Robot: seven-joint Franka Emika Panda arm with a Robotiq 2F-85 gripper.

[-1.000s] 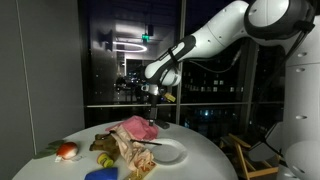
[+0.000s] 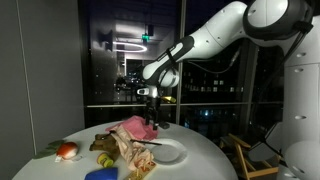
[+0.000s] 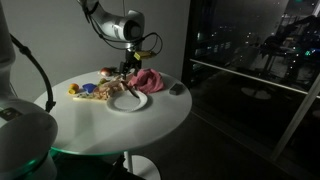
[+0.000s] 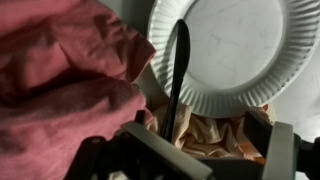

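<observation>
My gripper is open, its fingers spread at the bottom of the wrist view with nothing held between them. A black knife (image 4: 181, 62) reaches from the white paper plate (image 4: 158, 35) down toward the gap between the fingers; its lower end lies over crumpled tan cloth (image 4: 208, 130). A pinkish-red cloth (image 4: 70, 70) fills the left side of that view. In exterior view 1 my gripper (image 2: 152, 95) hangs above the table, over the red cloth (image 2: 138, 128) and behind the plate (image 2: 168, 153).
On the round white table (image 2: 200, 165) stand a red tomato-like item (image 2: 67, 150), a blue item (image 2: 102, 174) and yellow-brown items (image 2: 105, 146), left of the plate. A small dark object (image 3: 177, 89) lies beyond the cloth. Bare tabletop shows at the right front.
The gripper and wrist have shifted and turned slightly, with the gripper a little lower in exterior view 1. Objects on the table look unmoved.
</observation>
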